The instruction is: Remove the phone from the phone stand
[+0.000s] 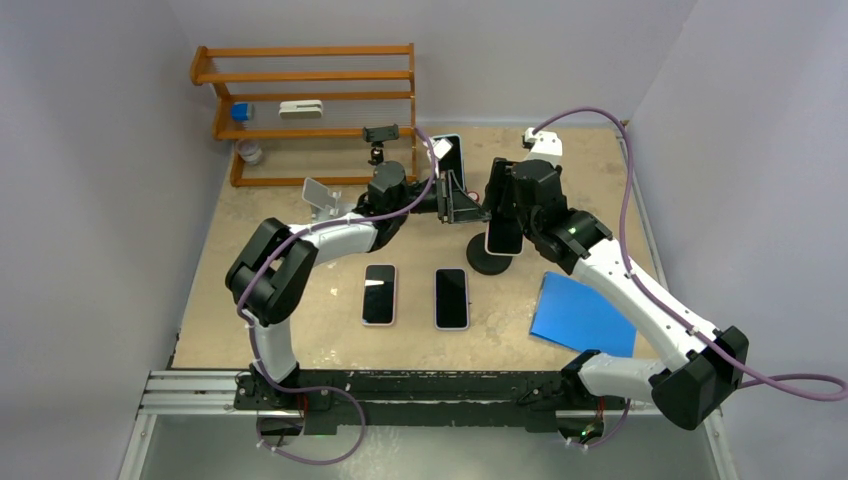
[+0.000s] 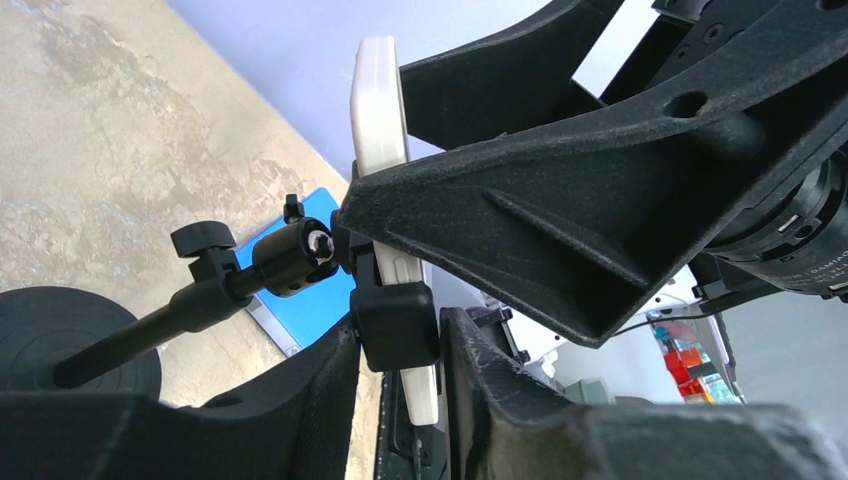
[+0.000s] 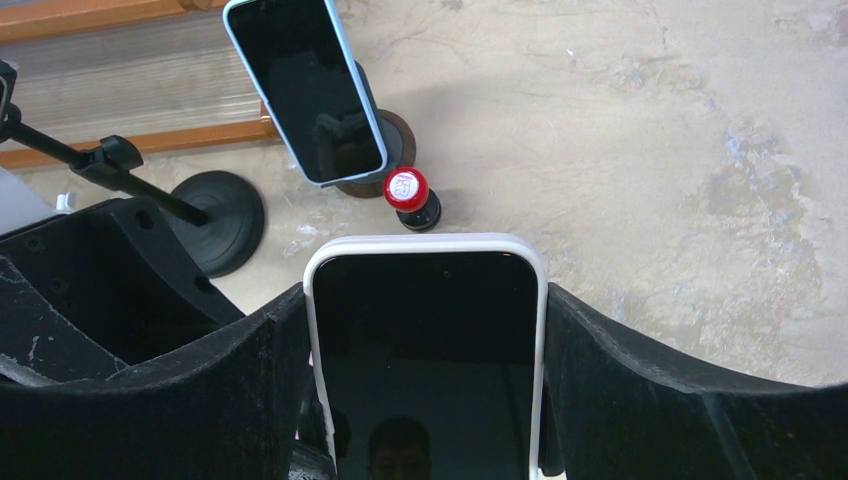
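Note:
A white-edged phone [image 3: 425, 400] with a dark screen sits in the clamp [image 2: 395, 345] of a black phone stand, whose round base [image 1: 488, 262] rests on the table. In the left wrist view the phone is edge-on. My left gripper [image 1: 484, 213] has its fingers part open, one on each side of the clamp's lower black block; whether they touch it is hard to tell. From the other side my right gripper reaches around the phone, open, its fingers [image 3: 270, 350] close along both long edges. The phone's lower part is cut off in the right wrist view.
Behind stand another phone [image 3: 305, 90] on a stand and a red-topped stamp [image 3: 407, 188]. Two phones [image 1: 379, 295] lie flat at the front. A blue folder [image 1: 583, 315] lies front right; a wooden rack [image 1: 310, 133] stands back left.

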